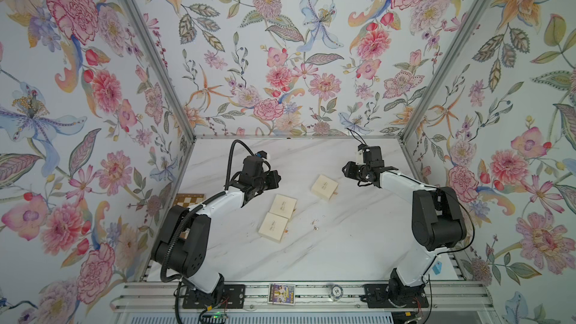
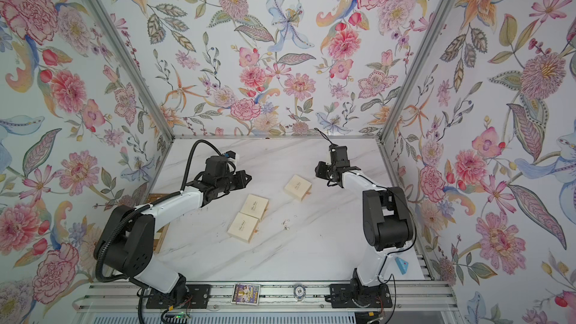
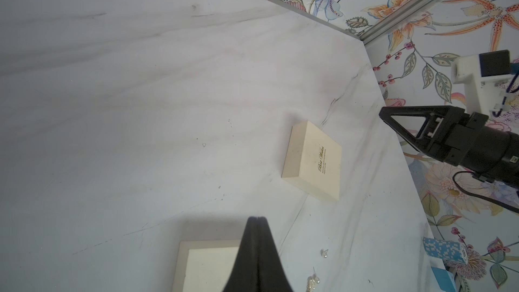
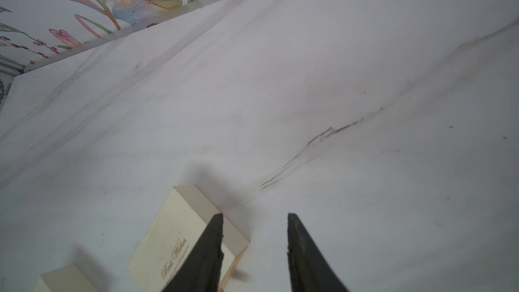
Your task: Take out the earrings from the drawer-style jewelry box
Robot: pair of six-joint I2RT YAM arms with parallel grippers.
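Note:
Three cream drawer-style boxes lie on the table: a lone one (image 3: 310,159) at centre right and two touching at centre left, upper (image 1: 283,205) and lower (image 1: 272,226). Small shiny pieces, apparently earrings (image 3: 313,281), lie on the bare table right of the pair. My left gripper (image 1: 276,178) is shut, nothing visible between its fingers, raised above and behind the pair. My right gripper is open and empty, above and right of the lone box, whose printed lid and orange tab show in the right wrist view.
A checkered board (image 1: 190,198) lies at the left edge, partly hidden by the left arm. The back and right of the marble table (image 2: 360,234) are clear, except for a blue item at the front right corner. Floral walls surround three sides.

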